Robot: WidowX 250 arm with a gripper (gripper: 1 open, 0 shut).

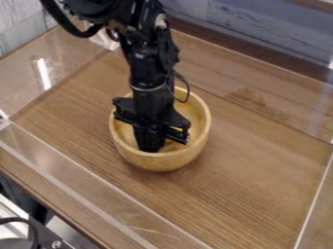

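Note:
The black gripper (152,126) reaches down from the top into a yellowish bowl (172,157) in the middle of the wooden table. Its lower end is inside the bowl. It looks shut, though the dark fingers overlap and whatever lies between or beneath them in the bowl is hidden.
The wooden table (250,156) is clear to the right of the bowl and in front of it. A pale rim runs along the left and back, with a white-blue wall at the back right. A dark cable lies at the lower left.

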